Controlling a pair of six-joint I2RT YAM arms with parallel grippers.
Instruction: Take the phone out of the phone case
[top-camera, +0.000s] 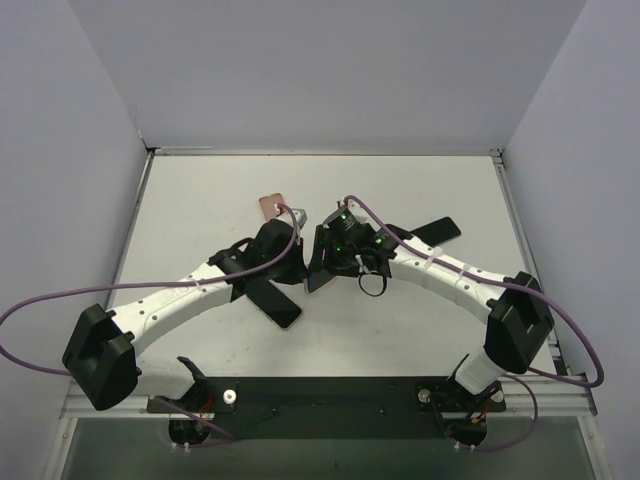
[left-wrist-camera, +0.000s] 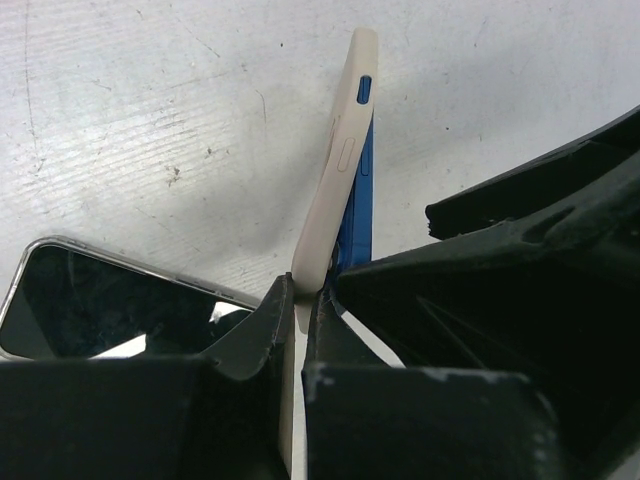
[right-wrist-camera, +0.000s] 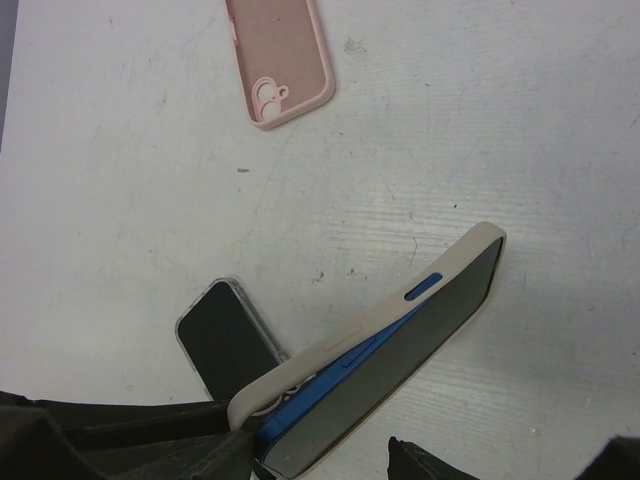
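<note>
A beige case (right-wrist-camera: 460, 255) is held tilted above the table, with a blue phone (right-wrist-camera: 365, 350) partly angled out of it along one side. My left gripper is shut on the end of the case. My right gripper is part open at the phone and case, its fingertips beside their lower end in the right wrist view; whether it grips the phone is not clear.
A pink case (right-wrist-camera: 290, 50) lies empty behind. A phone in a clear edge (left-wrist-camera: 90, 300) lies on the table (top-camera: 180, 220) near the left gripper. Another dark phone (top-camera: 436, 231) lies at the right.
</note>
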